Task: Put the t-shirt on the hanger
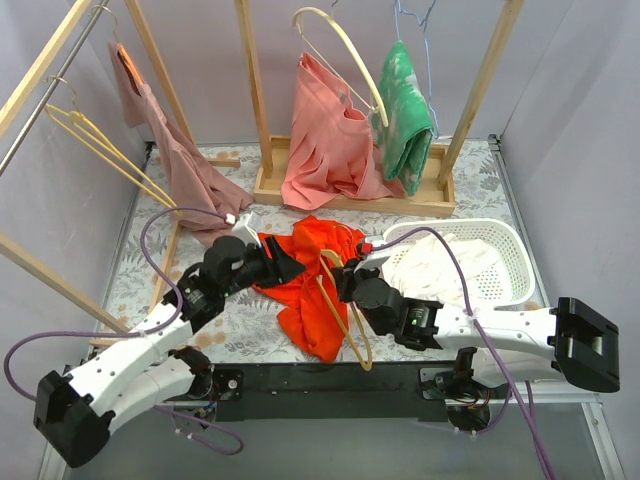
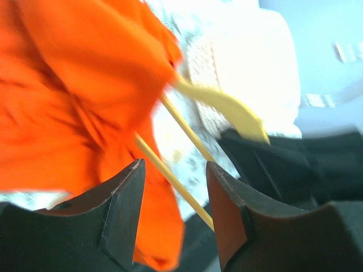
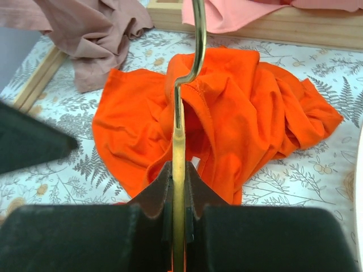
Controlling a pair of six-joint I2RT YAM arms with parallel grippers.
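Note:
An orange t-shirt (image 1: 310, 318) lies crumpled on the patterned table, in the middle of the top view. My right gripper is shut on a wooden hanger (image 3: 178, 147), just below its metal hook. Seen from above, the hanger (image 1: 352, 325) slants over the shirt's right part. In the left wrist view one end of the hanger (image 2: 227, 107) reaches to the orange cloth (image 2: 102, 62), which covers the end of that arm. Over the shirt's left side my left gripper (image 1: 296, 266) is partly open, and no cloth shows between its fingers.
A white basket (image 1: 515, 255) with pale cloth stands at the right. Behind are a hanging pink garment (image 1: 325, 130) and a green one (image 1: 403, 120). At the left hang a mauve garment (image 1: 190, 165) and an empty yellow hanger (image 1: 110, 150).

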